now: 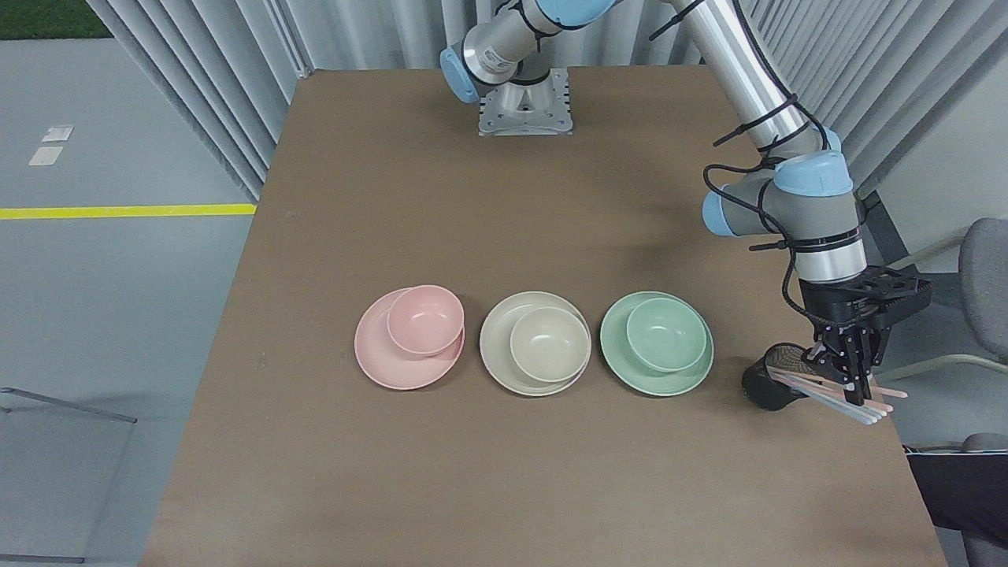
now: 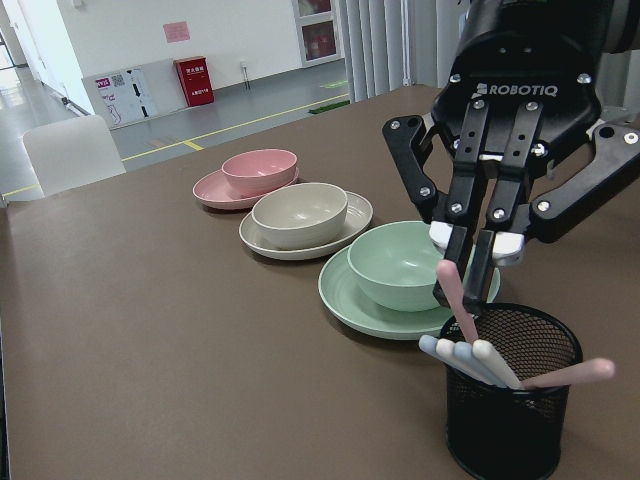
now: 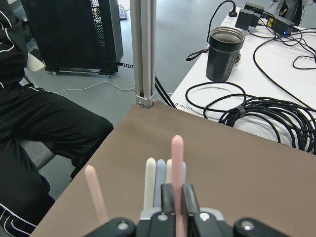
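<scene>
My gripper (image 2: pixel 462 300) is over the black mesh holder (image 2: pixel 505 430) at the table's right side, with a pink chopstick (image 3: pixel 177 158) upright between its fingers; whether they grip it firmly I cannot tell. Pale blue and white sticks (image 3: pixel 149 182) and another pink one (image 2: pixel 580 372) lean in the holder. A pink plate (image 1: pixel 368 354) with pink bowl (image 1: pixel 425 316), a cream plate (image 1: pixel 496 354) with cream bowl (image 1: pixel 549 340), and a green plate (image 1: pixel 616 350) with green bowl (image 1: pixel 666 331) stand in a row to the left.
The brown table (image 1: pixel 472 482) is clear before and behind the row of dishes. In the wrist view, a seated person (image 3: pixel 44 128) and a white table with cables and a tumbler (image 3: pixel 222 59) lie beyond the brown table's edge.
</scene>
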